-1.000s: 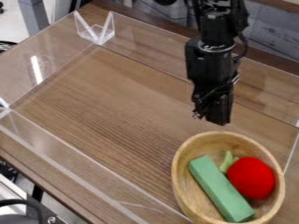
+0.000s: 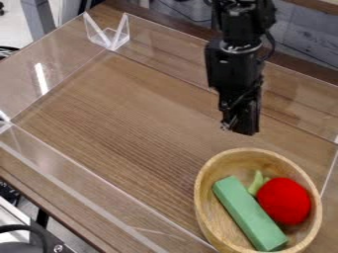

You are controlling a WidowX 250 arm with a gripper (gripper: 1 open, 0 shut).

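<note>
A black robot arm reaches down from the top, its gripper (image 2: pixel 240 123) hanging over the bare table just above a light wooden bowl (image 2: pixel 209 198). The gripper looks shut, with nothing visible between its fingers, though they are small and dark. In the bowl lie a long green block (image 2: pixel 248 213) and a red round object (image 2: pixel 284 202), with a small light-green piece between them near the top.
A clear acrylic holder (image 2: pixel 109 33) stands at the back left. The wooden table (image 2: pixel 106 128) is bare across its middle and left. Dark cables show beyond the lower-left edge.
The arm and gripper have shifted very slightly; the bowl and its contents stay where they were.
</note>
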